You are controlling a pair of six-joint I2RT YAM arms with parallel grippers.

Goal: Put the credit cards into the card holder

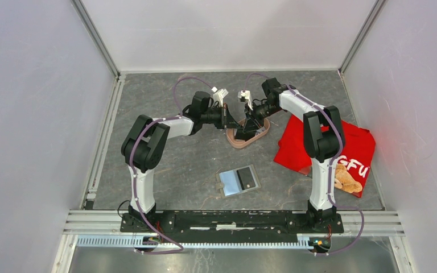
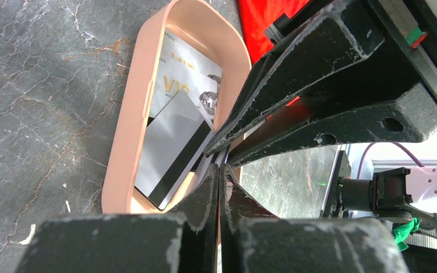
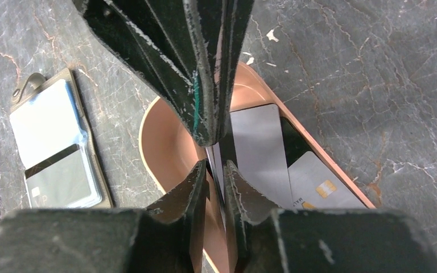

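A card (image 3: pixel 215 170) stands on edge in the pink basket (image 3: pixel 165 149), between both grippers. My left gripper is shut on this card's edge (image 2: pixel 220 157), which shows thinly at its fingertips. From the other side, my right gripper stands part open, its two fingers on either side of the card with a narrow gap. Inside the basket lie silver and white cards, one with a black stripe (image 2: pixel 173 151), others marked VIP (image 2: pixel 176 85). The card holder (image 1: pixel 239 181) lies flat on the table nearer the base, a light-blue half beside a dark half.
A red cloth bag (image 1: pixel 296 149) covers the right of the table, partly under the right arm. Grey table (image 1: pixel 165 196) is bare around the card holder and left of the basket.
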